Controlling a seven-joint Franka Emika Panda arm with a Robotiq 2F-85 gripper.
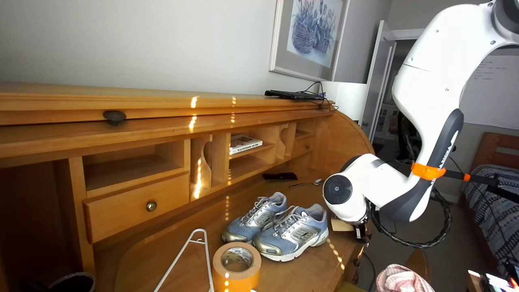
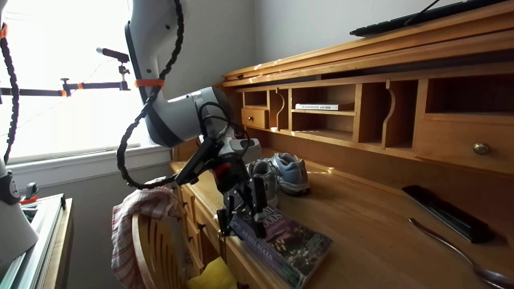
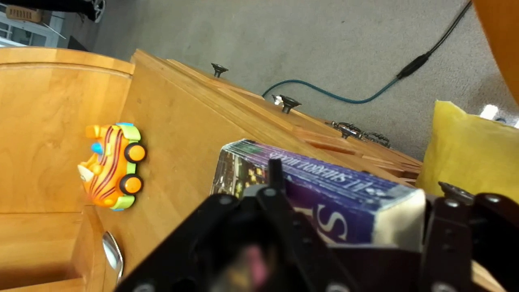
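Observation:
A thick paperback with a purple spine (image 3: 335,190) lies at the front edge of the wooden desk. Its flowered cover faces up in exterior view 2. My gripper (image 2: 243,231) points down at the book, its fingers spread apart. One finger (image 3: 275,175) is over the cover side in the wrist view; the other finger (image 3: 450,209) stands by the book's pale end. Whether either pad touches the book I cannot tell. In exterior view 1 the arm hides most of the gripper.
Blue-grey sneakers (image 1: 292,233) stand beside the arm, with a tape roll (image 1: 236,267) and a white hanger (image 1: 192,258) farther along. A toy car (image 3: 112,165) and a spoon (image 3: 112,253) are on the desk. A chair (image 2: 154,241) and yellow cushion (image 3: 472,151) sit off the front edge.

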